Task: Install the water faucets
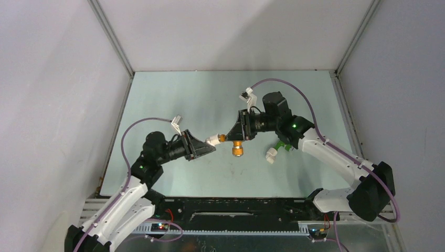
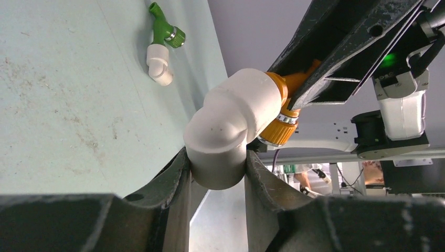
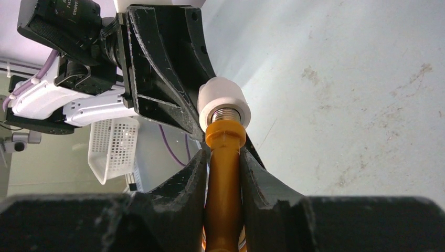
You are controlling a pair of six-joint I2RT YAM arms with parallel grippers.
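A white elbow fitting (image 1: 212, 140) sits between the grippers at mid-board. My left gripper has its fingers around the fitting's end. My right gripper is shut on an orange faucet (image 3: 225, 157), whose knurled brass-coloured collar (image 1: 237, 150) hangs below. In the right wrist view the faucet's threaded end lines up with the opening of the white elbow, some thread still showing. A green faucet (image 2: 160, 29) with a white elbow (image 2: 158, 65) on it lies on the board, right of centre in the top view.
The pale board (image 1: 183, 94) is clear at the back and front apart from the green assembly under the right arm. Walls enclose the sides and back. A white basket (image 3: 110, 149) is outside the board in the right wrist view.
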